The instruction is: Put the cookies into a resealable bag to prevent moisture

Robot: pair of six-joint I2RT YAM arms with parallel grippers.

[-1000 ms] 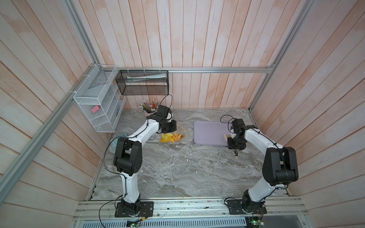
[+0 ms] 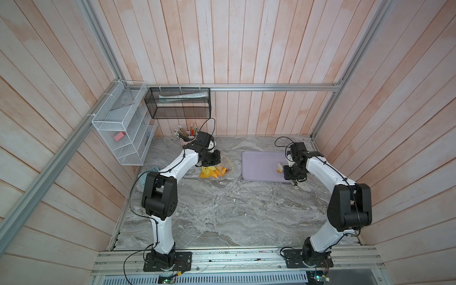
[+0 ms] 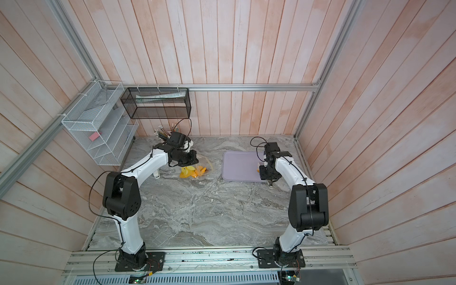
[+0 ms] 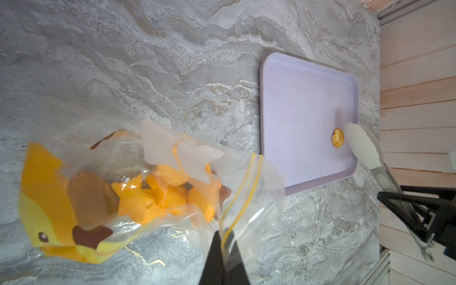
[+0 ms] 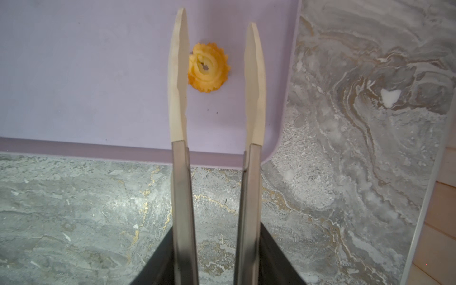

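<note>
The clear resealable bag [image 4: 280,178], with yellow zip lines and a duck print, lies on the marble table holding several orange cookies [image 4: 142,201]. My left gripper is shut on the bag's edge at the zip. One round, ridged cookie [image 5: 209,67] lies on the lilac tray [image 5: 95,95], near its right side. Tongs [image 5: 178,95] with cream tips stand spread around that cookie, one tip close at its left and a gap at its right. My right gripper [image 2: 296,174] is shut on the tongs, whose arms remain apart.
A pen holder [image 2: 186,135] stands at the back behind the left arm. A black wire basket [image 2: 178,103] and a white wire shelf [image 2: 121,125] hang above the left side. The front of the table is clear apart from small crumbs.
The right gripper has shifted slightly toward the back of the table with the tongs, whose tips are now over the cookie. The left arm and bag have not visibly moved.
</note>
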